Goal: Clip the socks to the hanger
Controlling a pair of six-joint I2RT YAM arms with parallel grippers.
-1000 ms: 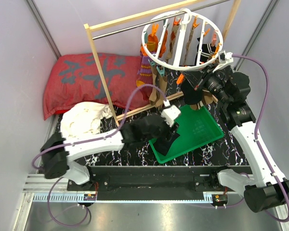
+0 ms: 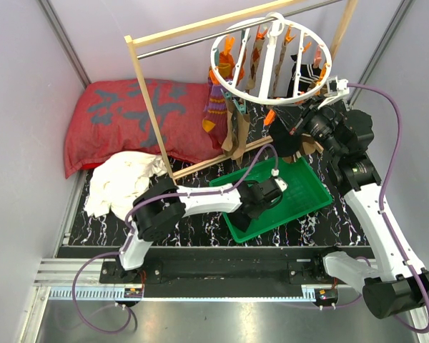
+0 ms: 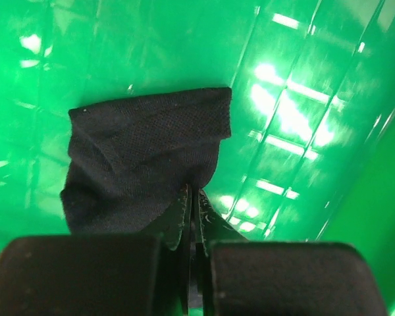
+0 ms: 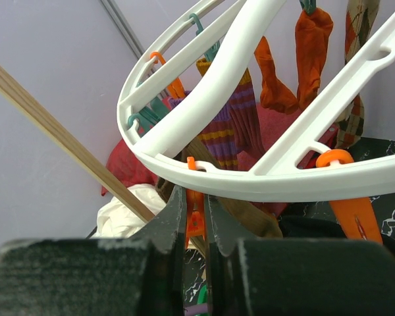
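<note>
In the left wrist view a black sock (image 3: 138, 151) lies folded in the green tray (image 2: 300, 214); my left gripper is shut at the sock's lower right, its tips against the fabric. Whether cloth is between them is unclear. My right gripper is shut on an orange clip (image 4: 195, 220) on the rim of the white round hanger (image 4: 303, 187). Socks in purple (image 4: 217, 131), orange (image 4: 309, 46), brown and black hang from the hanger's clips.
A wooden frame (image 2: 146, 100) carries the hanger. A red cushion (image 2: 114, 128) and white cloth (image 2: 118, 186) lie at the left. The tray's right part is bare.
Over the last second my left arm has swung down over the black sock in the tray, halting there. My right arm has stayed almost still at the hanger.
</note>
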